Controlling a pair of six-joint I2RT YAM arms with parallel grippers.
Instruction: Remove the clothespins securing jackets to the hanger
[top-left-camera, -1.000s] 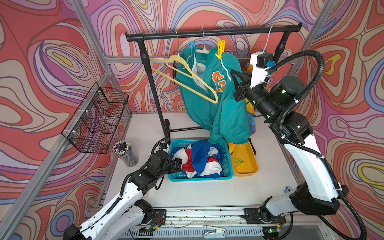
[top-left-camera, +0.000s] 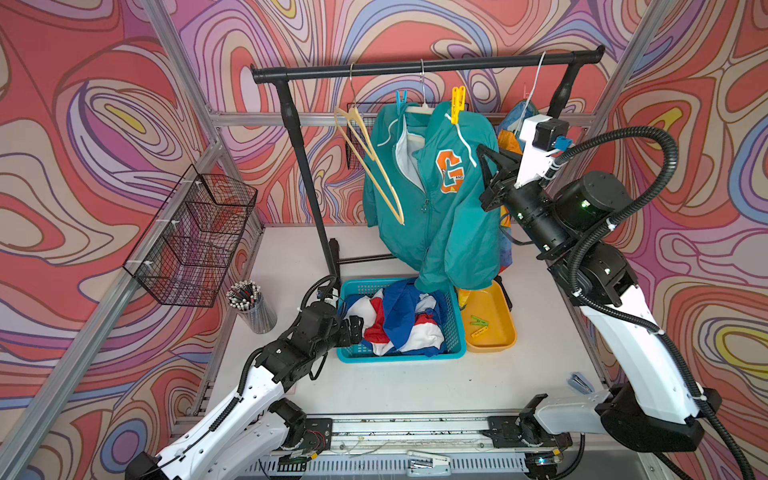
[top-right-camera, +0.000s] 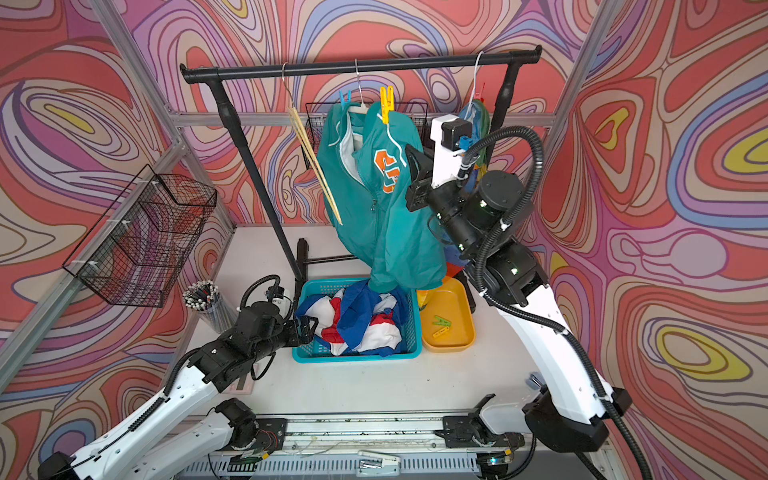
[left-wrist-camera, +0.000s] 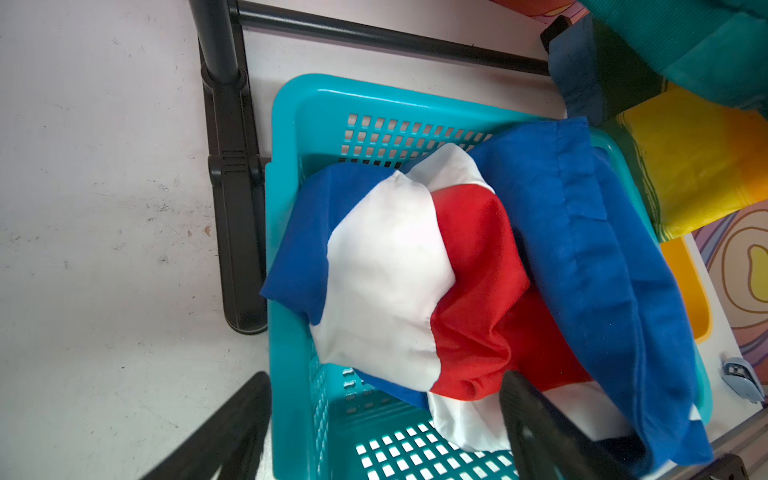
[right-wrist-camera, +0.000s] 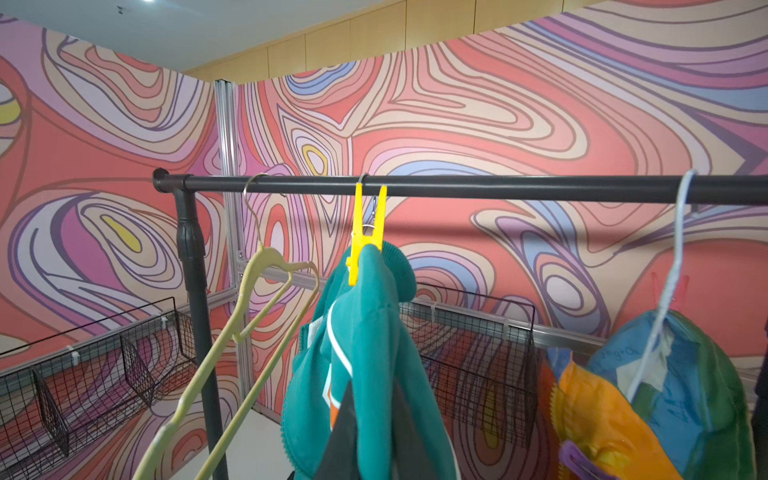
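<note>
The teal jacket (top-left-camera: 400, 208) with an orange letter hangs on a hanger from the black rail. A yellow clothespin (top-left-camera: 457, 105) is clipped at its right shoulder and a blue clothespin (top-left-camera: 401, 101) at its left one. In the right wrist view the yellow clothespin (right-wrist-camera: 367, 232) stands upright on the teal fabric, above my right gripper. That gripper is shut on a fold of the jacket, below the pin. My left gripper is low over the blue basket's near-left side, its fingers (left-wrist-camera: 552, 432) apart and nothing between them.
A bare yellow hanger (top-left-camera: 370, 160) dangles at the jacket's left. Colourful clothing (right-wrist-camera: 664, 384) hangs farther right. The blue basket (top-left-camera: 400, 357) holds crumpled cloth; the orange bin (top-left-camera: 490, 312) holds clothespins. A pen cup (top-left-camera: 257, 313) and wire basket (top-left-camera: 192, 240) stand left.
The jacket, its hanger and both clothespins have shifted right along with my right gripper. The bare yellow hanger has swung round to a narrower view. My left arm looks still.
</note>
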